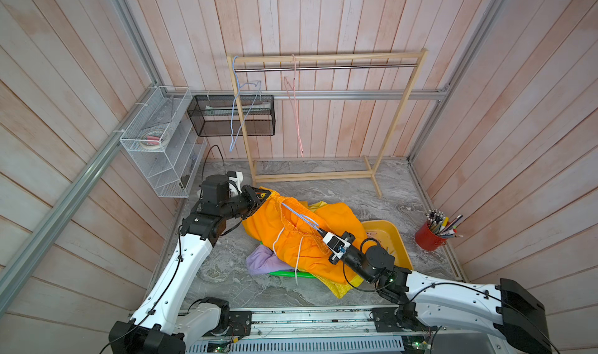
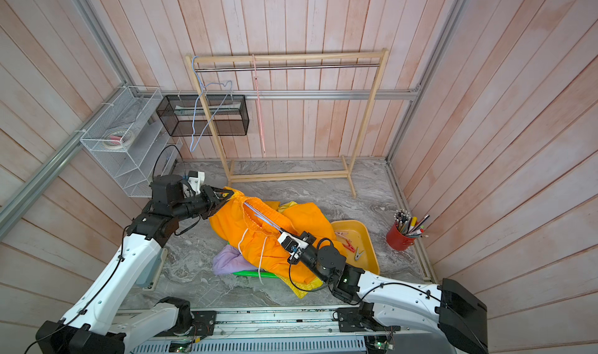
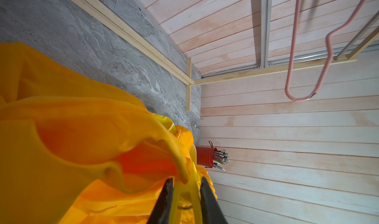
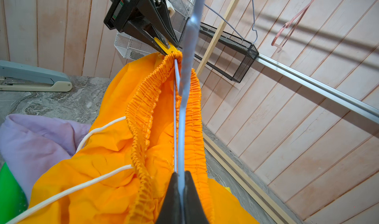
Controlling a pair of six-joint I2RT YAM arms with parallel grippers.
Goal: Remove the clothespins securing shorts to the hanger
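The orange shorts (image 1: 274,223) lie bunched on the table, waistband (image 4: 136,157) gaping. At the waistband's far corner sits a yellow clothespin (image 4: 166,46), and my left gripper is shut on it. The pin touches the cloth; whether it still pinches is too small to tell. A pale blue wire hanger (image 4: 181,145) runs out of the waistband opening, and my right gripper is shut on its thin wire. The hanger's far end reaches close to the clothespin inside the waistband. Any clip at the shorts' other end is hidden.
A yellow tray (image 2: 372,254) with several clothespins stands at right, partly under the right arm. Beyond the shorts is a wooden rack (image 1: 311,177) with hangers. A red pen cup (image 1: 429,236) stands at far right. Purple cloth (image 1: 264,260) lies in front.
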